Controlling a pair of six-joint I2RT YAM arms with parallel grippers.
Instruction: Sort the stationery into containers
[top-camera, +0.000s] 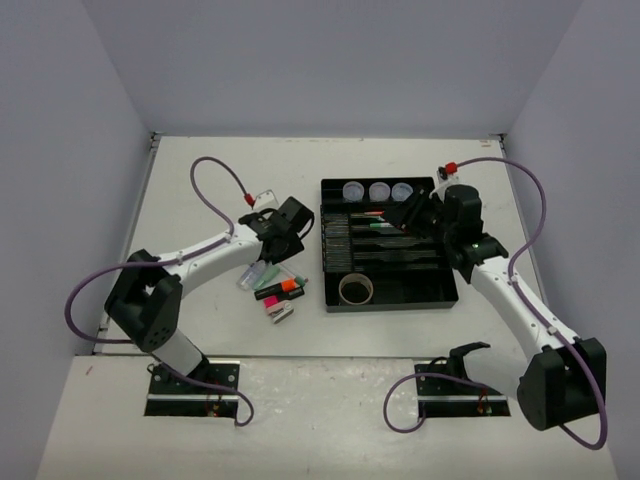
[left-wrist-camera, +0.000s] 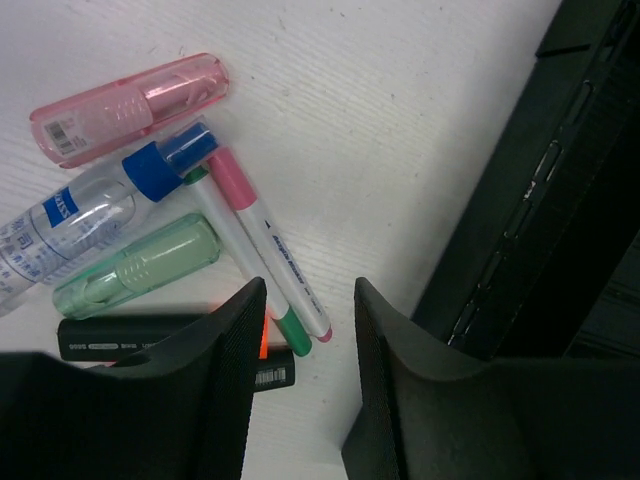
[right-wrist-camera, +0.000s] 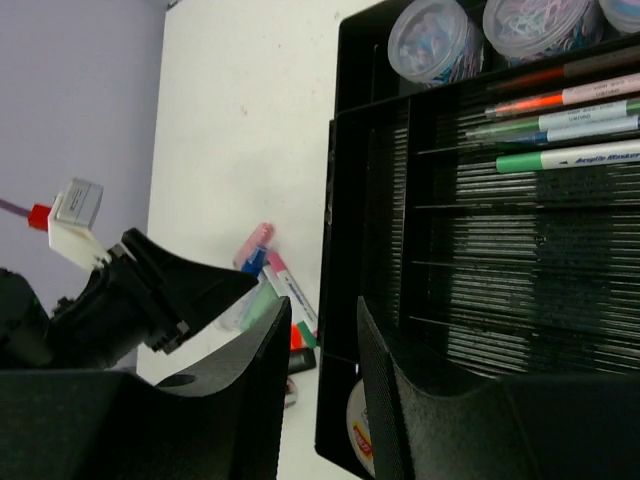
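Observation:
In the left wrist view a pink-capped marker (left-wrist-camera: 278, 252) and a green-capped marker (left-wrist-camera: 236, 239) lie side by side on the table. Left of them are a pink bottle (left-wrist-camera: 129, 108), a clear bottle with a blue cap (left-wrist-camera: 153, 171), a green bottle (left-wrist-camera: 140, 267) and a black-and-orange item (left-wrist-camera: 130, 337). Over these hovers my left gripper, open and empty. The black tray (top-camera: 390, 300) holds several pens in one slot, among them a green-tipped acrylic marker (right-wrist-camera: 570, 157). Above the tray my right gripper stands open, nothing between its fingers.
Lidded tubs (top-camera: 379, 193) of clips line the tray's back row, and a tape roll (top-camera: 355, 289) sits in its front left compartment. Pink and silver small items (top-camera: 282, 313) lie nearest the front. Bare table lies behind the left arm.

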